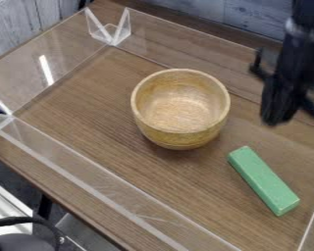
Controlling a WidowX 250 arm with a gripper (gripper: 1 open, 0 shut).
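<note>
A green rectangular block [263, 179] lies on the wooden table at the lower right, angled from upper left down to lower right. The dark gripper [281, 110] hangs above and behind it at the right, clear of the block; motion blur hides whether its fingers are open or shut. A tan round bowl [181, 106] sits in the middle of the table, left of both.
A small clear wire-like or plastic object [109, 26] stands at the back left. The table [81, 157] is bare to the left and front of the bowl. Dark cables lie off the table's lower left edge.
</note>
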